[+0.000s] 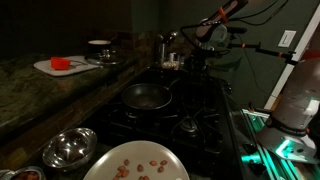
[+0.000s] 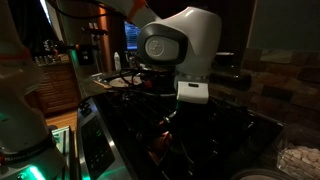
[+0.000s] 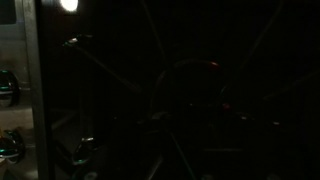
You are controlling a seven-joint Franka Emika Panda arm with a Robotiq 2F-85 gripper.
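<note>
My gripper (image 2: pixel 165 138) hangs below the white arm (image 2: pixel 185 50), low over the black stovetop. It is so dark there that its fingers hardly stand out, and I cannot make out what is between them. In the wrist view the area round the fingertips is almost black, with a few faint glints and a dim reddish spot. A black pan (image 1: pixel 147 97) rests on the stove, apart from the arm, which reaches over the stove's far end in exterior view 1.
A white plate (image 1: pixel 110 160) with several small brownish pieces lies in front, beside a metal bowl (image 1: pixel 70 148). On the counter to the left sits a white tray (image 1: pixel 55 71) with a red item (image 1: pixel 60 63). Oven knobs (image 3: pixel 8 88) line the stove's edge.
</note>
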